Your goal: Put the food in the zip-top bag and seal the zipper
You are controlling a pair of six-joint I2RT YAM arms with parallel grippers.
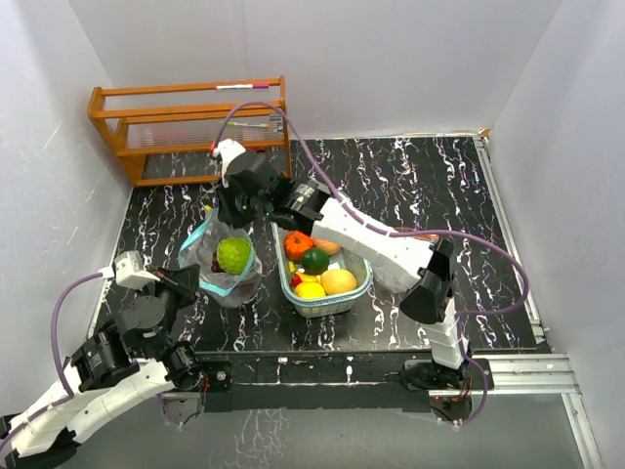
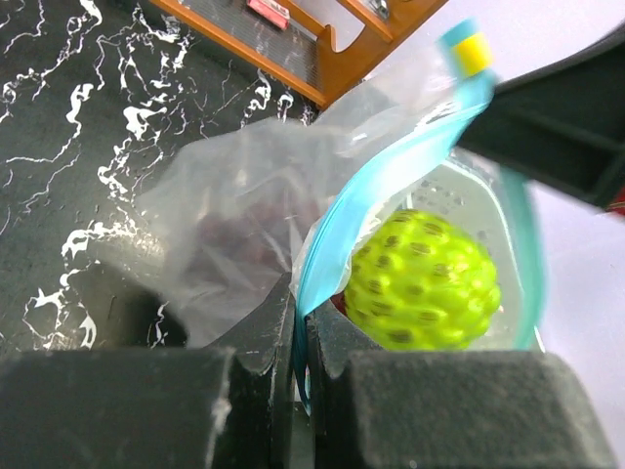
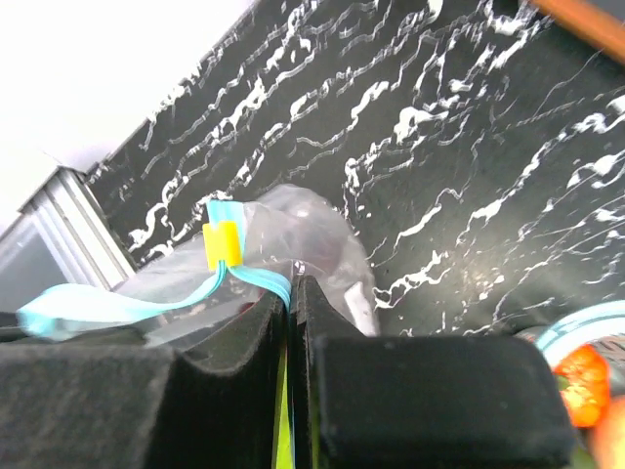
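Observation:
The clear zip bag [image 1: 230, 286] with a blue rim hangs open between my two grippers. Inside it rests a bumpy green fruit [image 2: 422, 281], with something dark red beside it. My left gripper is shut on the bag's blue rim at the near left side. On the far side of the mouth, my right gripper is shut on the blue rim, close to the yellow zipper slider [image 3: 223, 244]. In the top view the right gripper's tips are partly hidden by its own arm.
A pale basket [image 1: 323, 308] of toy produce stands right of the bag, holding an orange pumpkin [image 1: 298, 245], an avocado [image 1: 314, 261] and yellow fruit. The wooden rack [image 1: 137, 149] is behind. Counter at the far right is clear.

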